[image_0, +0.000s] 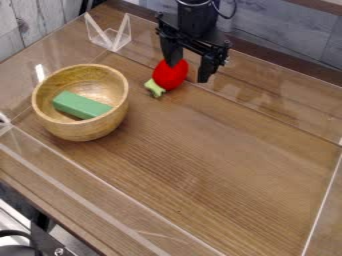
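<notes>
My black gripper (191, 59) hangs at the top centre, above and beside a red object (168, 74) with a pale green stem or tip (155, 88) at its lower left. The red object lies on the wooden table (241, 170). Whether the fingers are open or shut, or touch the red object, I cannot tell.
A wooden bowl (114, 128) holding a green block (78, 108) sits at the left. A clear V-shaped plastic piece (111, 35) stands at the upper left. The middle and right of the table are clear.
</notes>
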